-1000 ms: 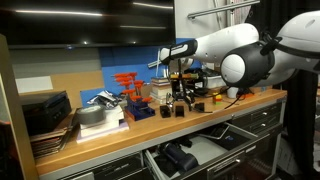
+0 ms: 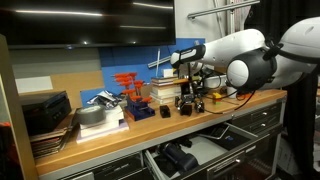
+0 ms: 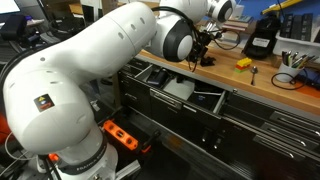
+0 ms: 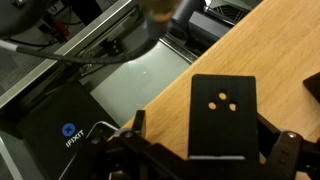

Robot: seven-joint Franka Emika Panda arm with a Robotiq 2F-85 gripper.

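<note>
In the wrist view, a black block (image 4: 223,115) with three small round holes rests on the wooden bench top. My gripper is open around it. Bare wood shows between the left finger and the block, while the right finger lies close along the block's other side; whether they touch is unclear. From outside, the gripper (image 2: 188,103) is low over the bench, among small dark blocks. One separate dark block (image 2: 165,112) stands to its left.
Below the bench edge, an open drawer (image 2: 205,150) holds dark items, one black piece (image 4: 65,130) marked iFixit. Red racks (image 2: 128,82), a roll of grey tape and stacked papers stand left along the bench (image 2: 75,155). A small stack of yellow, red and green toy bricks stands farther right.
The arm has come down, bringing my gripper lower over the bench among the dark blocks. The drawer and the items on the left have stayed put.
</note>
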